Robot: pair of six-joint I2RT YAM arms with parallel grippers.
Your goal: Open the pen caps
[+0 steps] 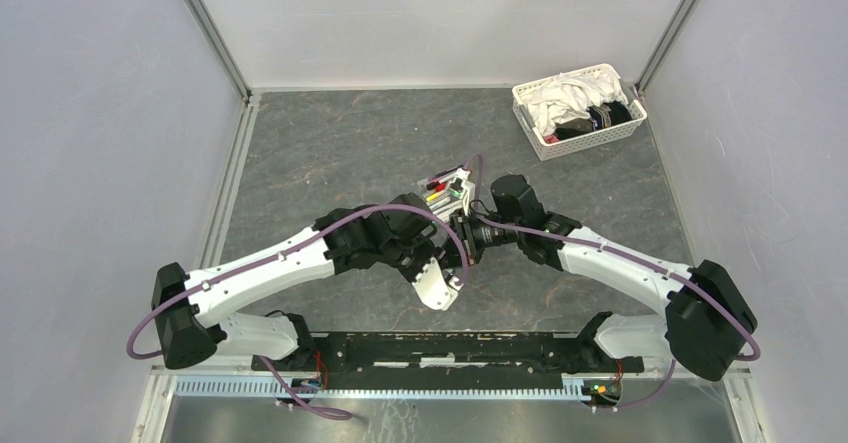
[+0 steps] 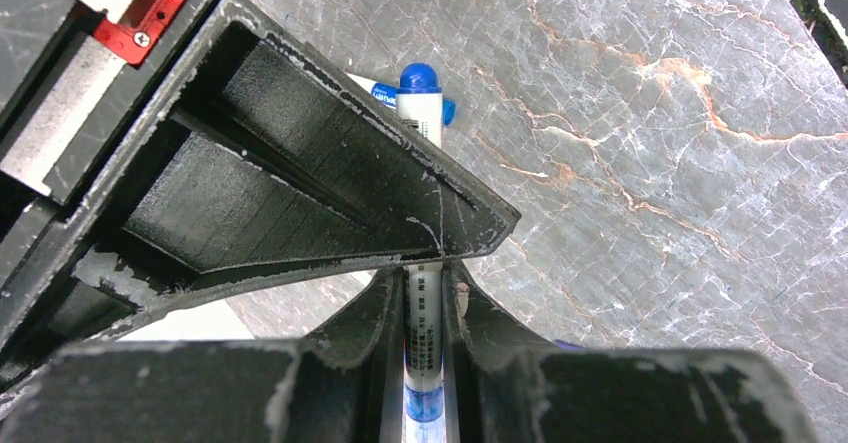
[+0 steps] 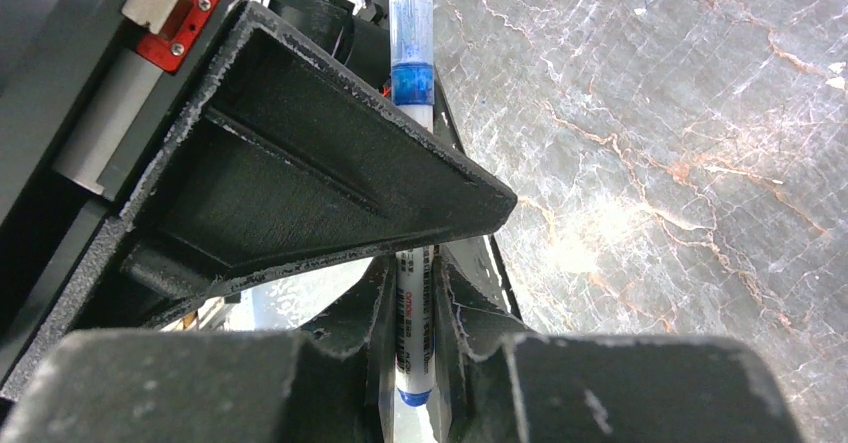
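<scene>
A white marker with a blue end and a clear blue cap runs between both grippers. In the left wrist view, my left gripper is shut on its printed barrel, close to the blue band. My right gripper grips the same barrel nearer its plain blue end in the right wrist view. The cap is still against the barrel at the blue band. Each wrist view has a large black finger of the other gripper crossing the marker. From above, the arms hide most of it.
Several other markers lie in a group just beyond the grippers. Another blue-capped marker is on the dark marbled table. A white basket with cloths stands at the back right. Wide table areas are bare on both sides.
</scene>
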